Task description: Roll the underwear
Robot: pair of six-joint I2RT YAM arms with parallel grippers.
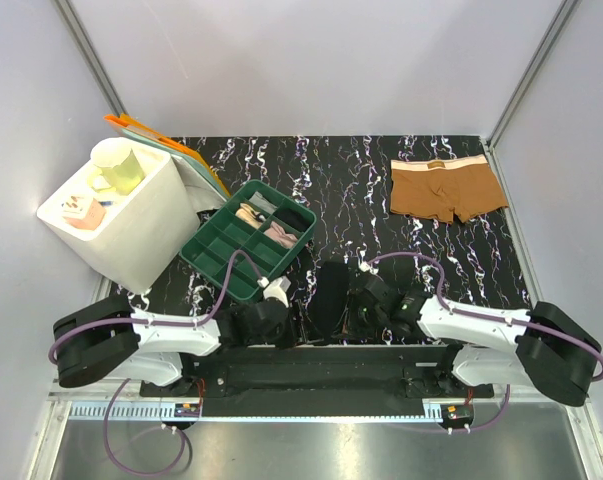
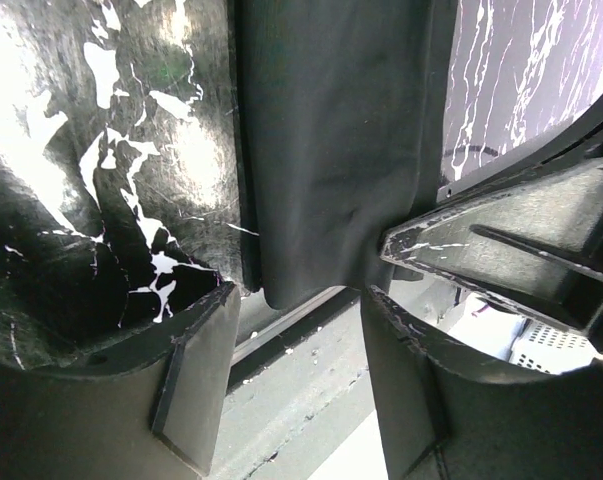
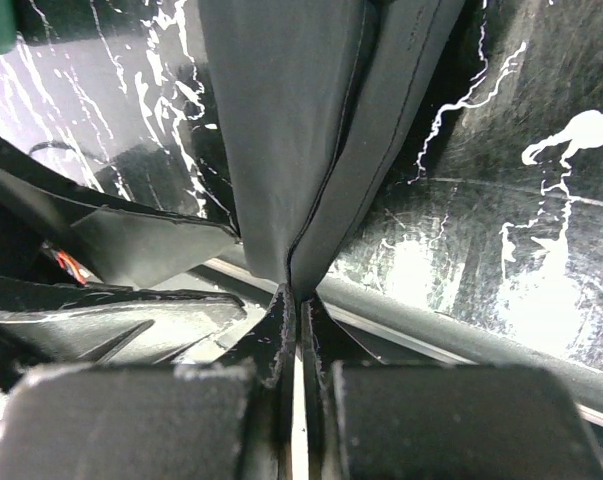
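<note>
The black underwear (image 1: 330, 290), folded into a long narrow strip, lies on the table near its front edge. In the right wrist view, my right gripper is shut at the near end of the strip (image 3: 291, 150), with the cloth's edge running to its fingertips. My left gripper stands open at the same near end, its fingers apart on either side of the cloth's lower edge (image 2: 326, 240). The right gripper's fingers (image 2: 501, 240) show close by in the left wrist view. From above, both grippers' tips are mostly hidden by the arms.
A green divided box (image 1: 226, 245) with rolled garments in some compartments stands left of the strip. Brown underwear (image 1: 446, 190) lies flat at the back right. A white bin (image 1: 141, 235) is at the left. The table's back middle is clear.
</note>
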